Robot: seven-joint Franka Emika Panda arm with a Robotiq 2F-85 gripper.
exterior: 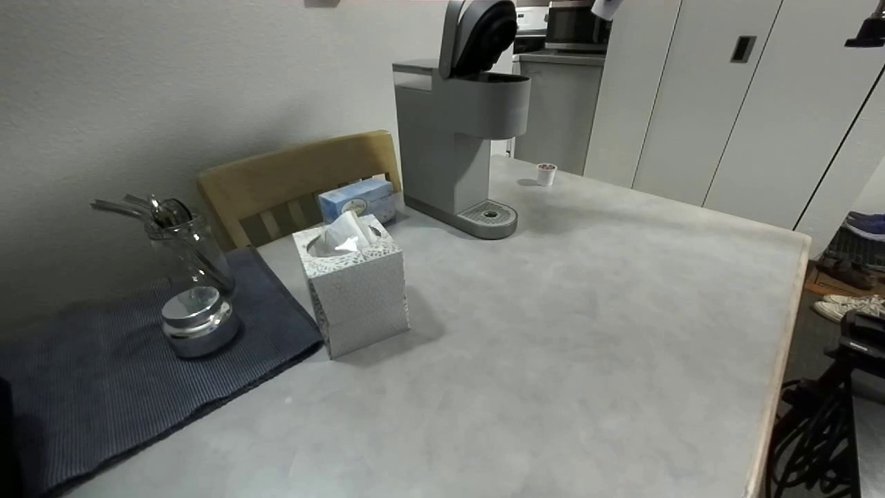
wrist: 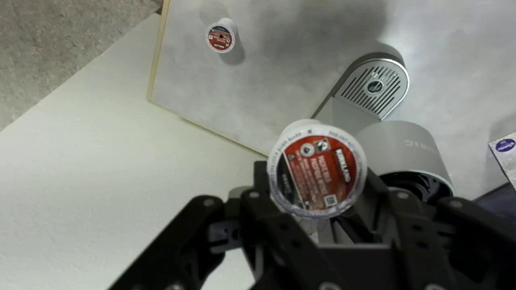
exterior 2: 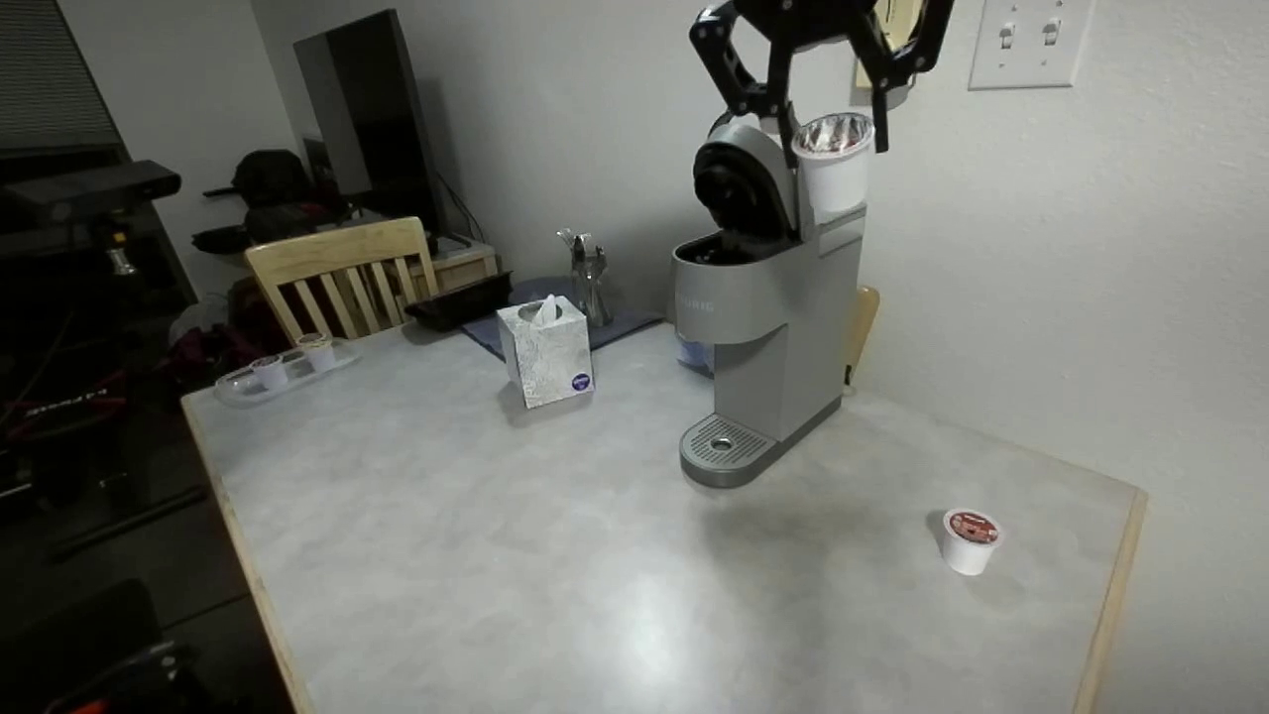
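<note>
My gripper (exterior 2: 834,141) is shut on a white coffee pod (exterior 2: 836,184), raised well above the table with one finger on each side of it. In the wrist view the pod's red and black foil lid (wrist: 317,174) faces the camera. Only the pod's white lower end (exterior: 607,7) shows at the top edge of exterior view 1. The grey coffee maker (exterior 2: 779,321) stands with its lid (exterior 2: 744,184) tipped up and its pod opening (exterior 2: 714,252) exposed. In exterior view 2 the held pod appears just right of that lid; their distance in depth is unclear.
A second pod (exterior 2: 968,545) stands upright on the table near its corner. The tissue box (exterior: 362,294) and a blue box (exterior: 357,199) are to the left of the machine. A clear tray (exterior 2: 291,375) holds two white cups. Much of the table (exterior: 581,348) is bare.
</note>
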